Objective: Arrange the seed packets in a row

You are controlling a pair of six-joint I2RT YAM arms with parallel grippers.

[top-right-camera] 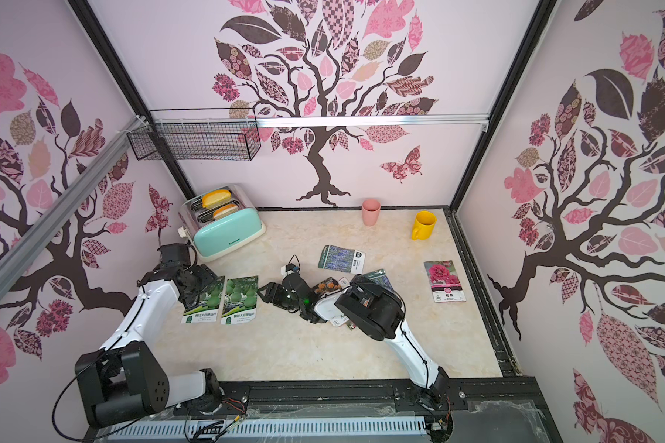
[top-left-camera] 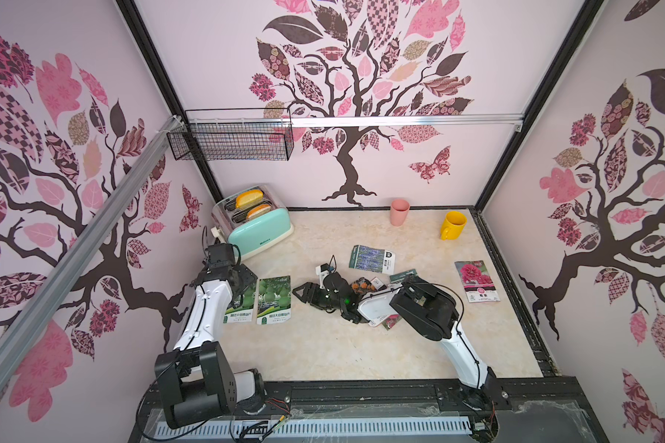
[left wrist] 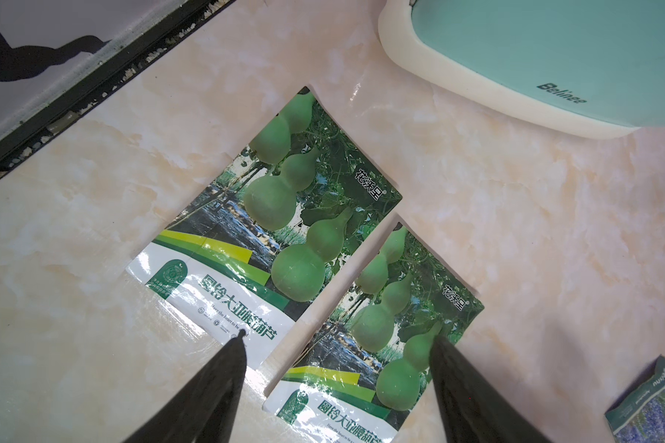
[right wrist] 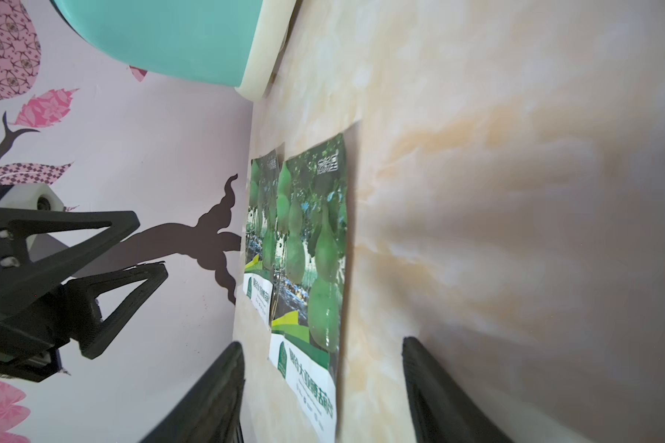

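Two green gourd seed packets lie flat side by side at the left of the table, a narrow gap between them: the left packet and the right packet. Above them in the left wrist view, my left gripper stands open, nothing held. My right gripper is also open and empty, just right of the second gourd packet. A purple-flower packet lies at mid-table and a pink-flower packet at the right. Several more packets are partly hidden beneath my right arm.
A turquoise toaster-like box stands at the back left, close to the gourd packets. A pink cup and a yellow mug are at the back. The table's front strip is clear.
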